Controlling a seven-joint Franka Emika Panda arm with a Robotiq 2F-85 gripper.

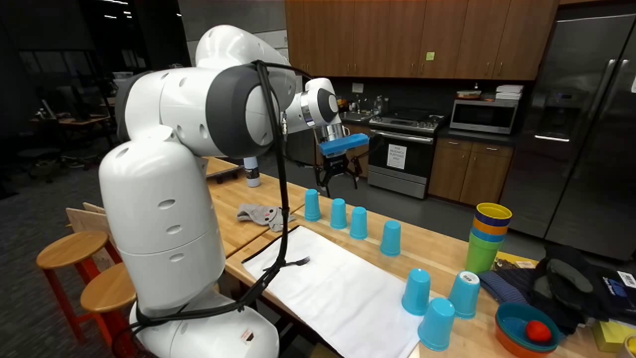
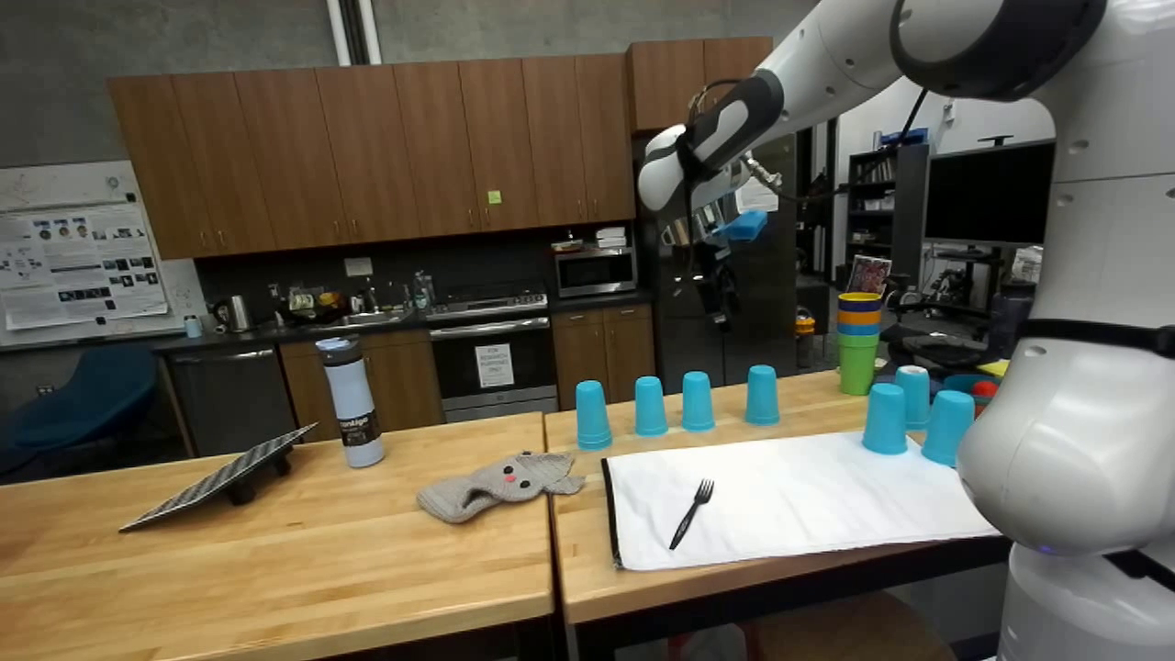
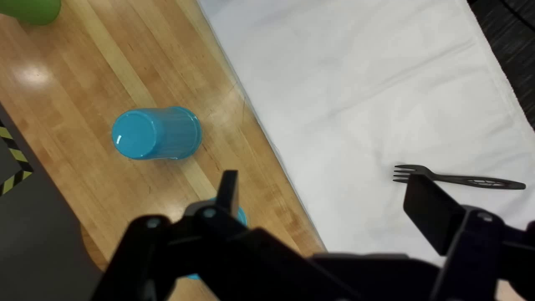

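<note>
High above the row of upturned blue cups [image 1: 358,223], my gripper [image 1: 341,179] hangs over the wooden table. In the wrist view, the gripper is open, its two black fingers wide apart and nothing between them. One blue cup [image 3: 158,133] stands clear beyond the left finger; other blue ones are mostly hidden beneath that finger. On the white cloth [image 2: 793,485] lies a black fork [image 3: 466,180], beyond the right finger. Three more blue cups [image 1: 437,324] stand grouped at the cloth's far end.
A colourful cup stack [image 1: 489,238] and a bowl [image 1: 507,340] with a red ball [image 1: 538,331] occupy the far end. A grey plush cloth [image 2: 496,487] and a bottle [image 2: 352,408] sit on the adjoining table. Most of the white cloth is bare.
</note>
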